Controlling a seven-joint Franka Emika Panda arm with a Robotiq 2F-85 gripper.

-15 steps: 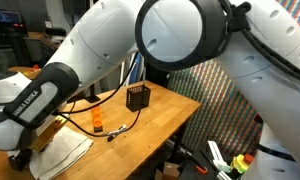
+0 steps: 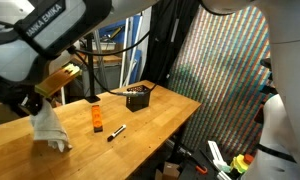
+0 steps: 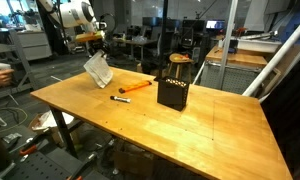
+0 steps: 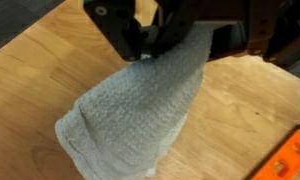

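A white cloth (image 2: 50, 130) hangs bunched from my gripper (image 2: 32, 103) above the left part of the wooden table. In the wrist view, the cloth (image 4: 125, 125) runs up between the dark fingers, and my gripper is shut on it. Its loose lower end drapes down close to the tabletop; whether it touches the wood I cannot tell. From the other side, the same cloth (image 3: 98, 70) appears near the table's far left end.
An orange tool-like piece (image 2: 97, 118) lies right of the cloth, with a small dark-and-white stick (image 3: 120, 98) nearby. Farther off stands a black box (image 3: 173, 93) with things inside. The table's right part (image 3: 225, 130) is bare.
My gripper has risen from the table at the left, lifting the cloth. Earlier the cloth lay spread flat on the wood; now it hangs gathered.
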